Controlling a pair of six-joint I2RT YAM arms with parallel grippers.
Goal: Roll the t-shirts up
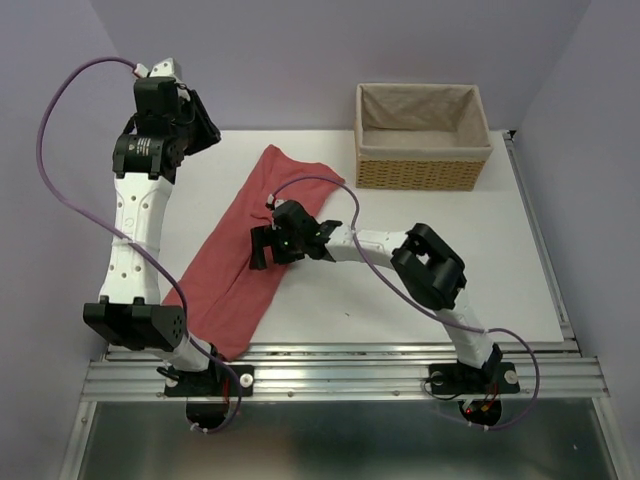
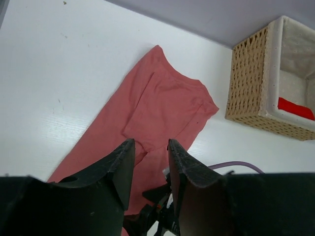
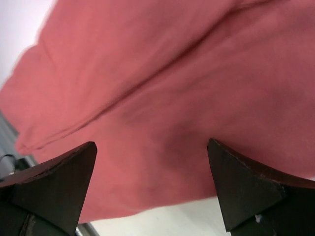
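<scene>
A red t-shirt (image 1: 225, 265) lies as a long folded strip, slanting from the table's back middle to its front left edge. In the left wrist view the shirt's far end (image 2: 170, 98) spreads flat, with a fold line along it. My left gripper (image 1: 212, 136) is raised at the back left, to the left of the cloth; its fingers stand part open with nothing held. Over the middle of the strip is my right gripper (image 1: 258, 247), its fingers wide apart. The red cloth (image 3: 157, 113) fills the right wrist view beneath those fingers, and none is gripped.
A wicker basket (image 1: 420, 174) with a pale lining stands at the back right; something red (image 2: 296, 108) shows inside it in the left wrist view. The white table (image 1: 430, 300) is bare at the right.
</scene>
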